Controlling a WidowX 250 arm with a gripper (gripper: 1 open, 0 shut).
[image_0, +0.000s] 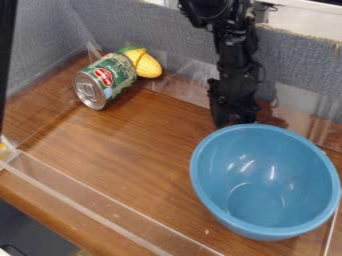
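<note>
The black gripper hangs low at the back right of the wooden floor, just behind a blue bowl. Whether its fingers are open or shut, or hold anything, is hard to make out in the dark shape. At the back left a green can lies on its side, with a yellow corn cob behind it to the right.
Grey padded walls and clear strips edge the wooden floor. The middle and front left of the floor are clear.
</note>
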